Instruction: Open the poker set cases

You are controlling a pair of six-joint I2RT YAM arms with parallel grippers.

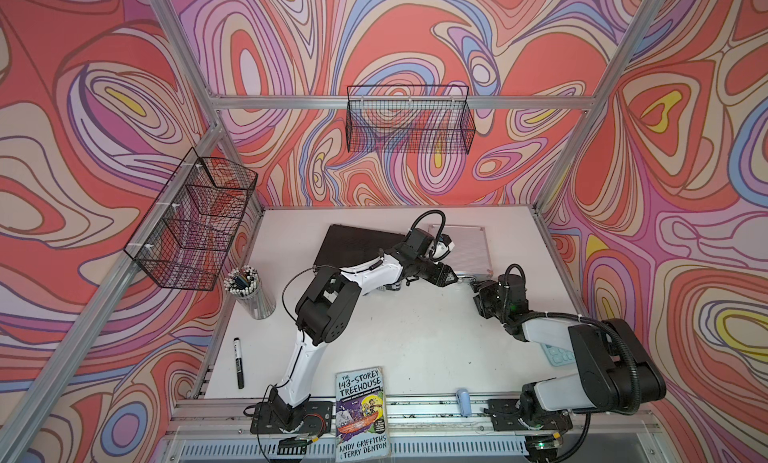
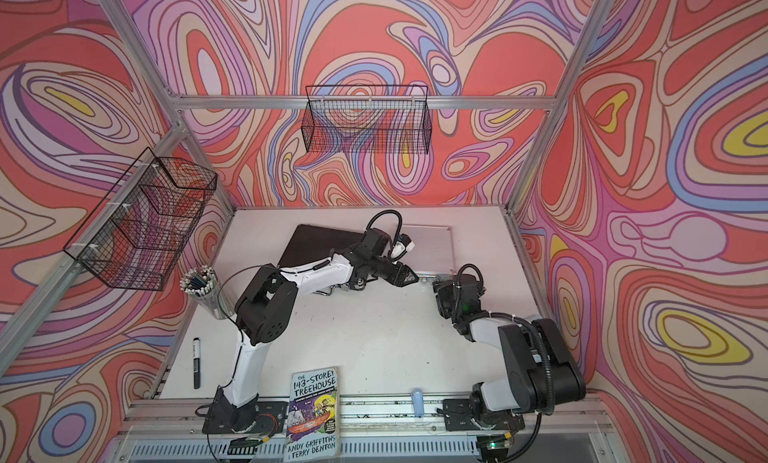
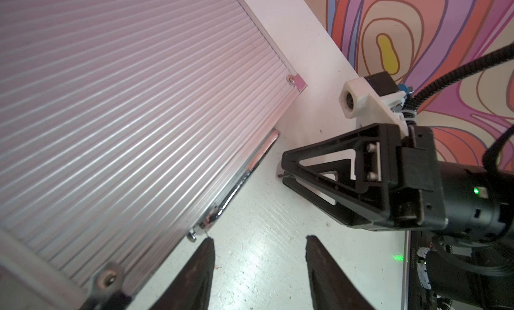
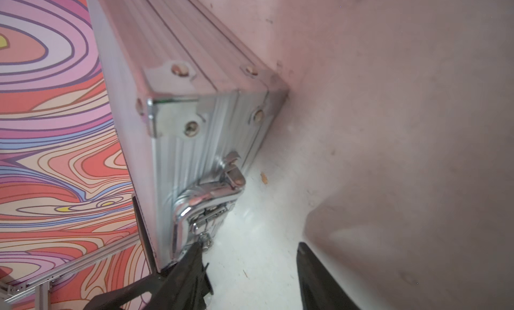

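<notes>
A silver ridged case (image 1: 468, 251) lies shut at the back of the table. Along its front side runs a chrome handle, also seen end-on in the right wrist view. My left gripper stands in front of the case's left part, fingers apart and empty. My right gripper is open near the case's front right corner, close to the chrome handle (image 4: 206, 202), with nothing between its fingers. To the left lies a black panel (image 1: 352, 245), partly hidden behind my left arm, with metal bits at its front edge; whether it is an opened case cannot be told.
A cup of pens (image 1: 254, 293) and a marker (image 1: 238, 363) are at the left. A book (image 1: 361, 415) lies at the front edge, and a light-blue tray (image 1: 558, 354) sits under my right arm. The table's middle is clear.
</notes>
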